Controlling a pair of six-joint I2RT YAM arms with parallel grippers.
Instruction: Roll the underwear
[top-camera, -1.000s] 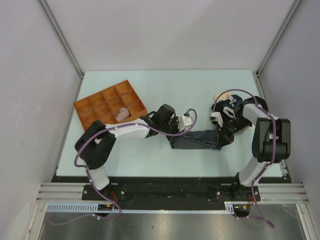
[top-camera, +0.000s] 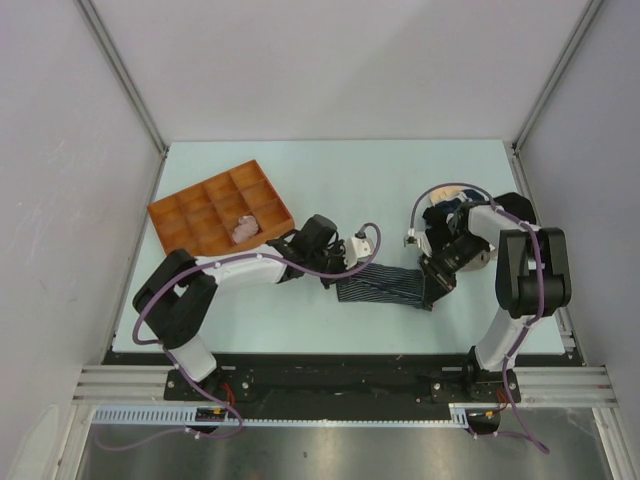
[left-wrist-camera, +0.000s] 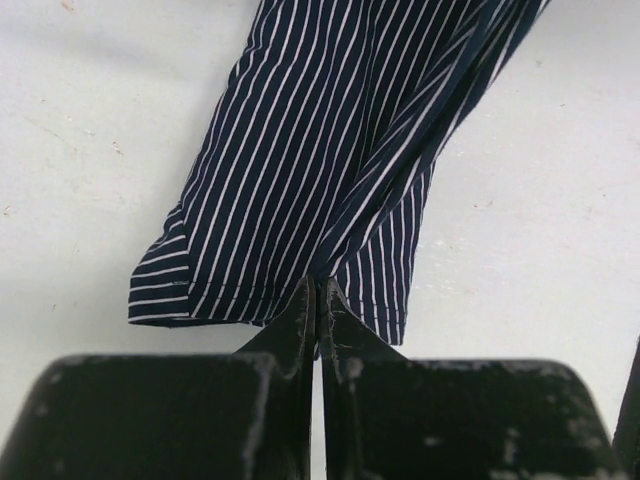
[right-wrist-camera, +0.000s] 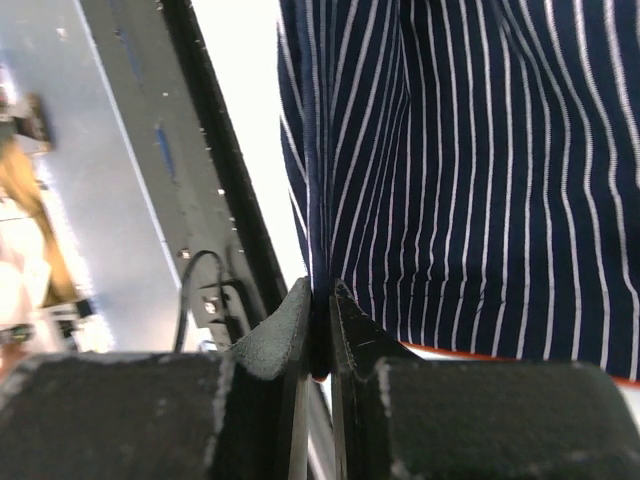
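Observation:
The navy white-striped underwear (top-camera: 380, 292) lies stretched across the table between my two grippers, with a twisted band running along it. In the left wrist view, my left gripper is shut on one end of that band, and a flat folded flap lies beside it. In the right wrist view, my right gripper is shut on the other end, at the fabric's edge near the table's front border.
An orange compartment box (top-camera: 185, 210) with a pink item stands at the back left. A pile of clothes (top-camera: 505, 204) lies at the right behind my right arm. The middle back of the table (top-camera: 350, 175) is clear.
Both arms have shifted slightly left and toward the table's front, and the underwear has moved along with them.

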